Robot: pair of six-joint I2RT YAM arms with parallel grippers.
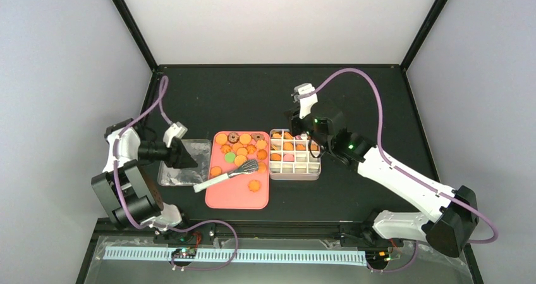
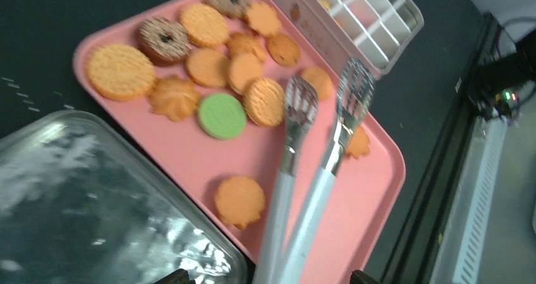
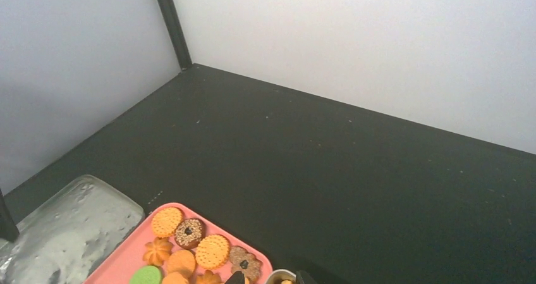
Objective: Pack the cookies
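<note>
The pink tray (image 1: 237, 198) holds several orange cookies, chocolate rings and a green cookie (image 2: 222, 116). Tongs with pale handles (image 1: 218, 178) and metal slotted heads lie slantwise across it, over some cookies. To the tray's right, the compartment box (image 1: 295, 177) has cookies in some cells and bare cells toward its front. My left gripper (image 1: 191, 164) hangs over the clear lid, its fingers apart; the tongs' handles run out of the left wrist view's bottom edge, apart from the gripper in the top view. My right gripper is parted over the box's back edge, nothing visible held.
The clear lid or shallow tray (image 1: 174, 178) sits left of the pink tray, close beside it. Black table (image 1: 221, 100) behind the tray and box is bare. My right arm spans the table's right side.
</note>
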